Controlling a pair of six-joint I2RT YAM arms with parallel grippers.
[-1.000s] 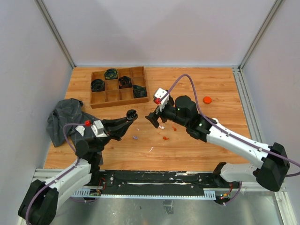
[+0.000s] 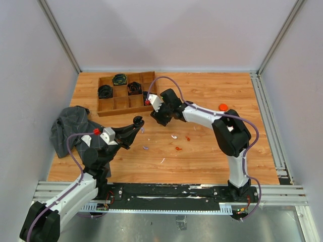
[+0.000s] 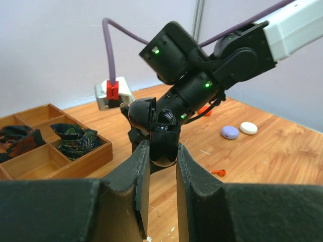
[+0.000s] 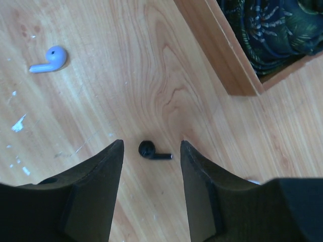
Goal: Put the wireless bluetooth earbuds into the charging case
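My left gripper (image 2: 132, 130) is shut on a black charging case (image 3: 164, 143), its lid raised, held above the left side of the table. My right gripper (image 2: 160, 119) points down near the box's front right corner, its fingers part open. Between and beyond its fingertips, a black earbud (image 4: 147, 148) lies on the wood. A blue earbud (image 4: 55, 58) lies further to the upper left in the right wrist view.
A wooden compartment box (image 2: 121, 104) with dark bundles stands at the back left. A grey cloth (image 2: 68, 126) lies at the left. Small coloured earbuds and an orange disc (image 2: 223, 107) are scattered over the table (image 2: 212, 161).
My right arm has swung up and left, bringing its gripper toward the wooden box, over the table. My left gripper with the case has shifted slightly.
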